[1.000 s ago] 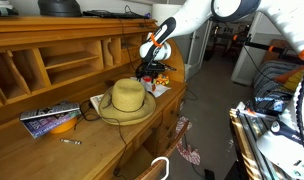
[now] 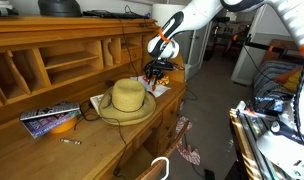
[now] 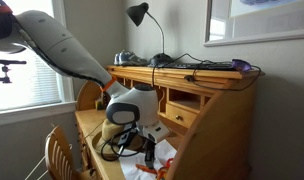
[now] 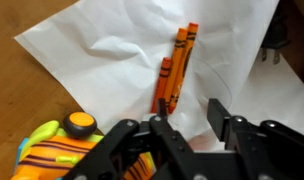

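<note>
Several orange crayons point(image 4: 178, 68) with dark markings lie close together on a white sheet of paper point(image 4: 112, 55) in the wrist view. My gripper is over the paper at the lower ends of the crayons. Its two black fingertips stand apart with a gap between them, and I see nothing held. Exterior view 2 has the gripper point(image 3: 149, 158) low over the paper on the desk, its tips hard to make out. At the desk's far end in exterior view 1, the gripper point(image 2: 152, 78) is small and indistinct.
A colourful toy point(image 4: 57, 150), orange, green and yellow, sits left of the gripper. A straw hat point(image 2: 127, 102) lies on the desk point(image 2: 92, 145), with a case point(image 2: 55, 116) farther left. Shelves point(image 2: 72, 65) line the back. Dark items point(image 4: 275, 38) rest at the paper's upper right.
In exterior view 1 the arm has shifted slightly to the right at the desk's far end. The hat and the other desk items stay where they were.
</note>
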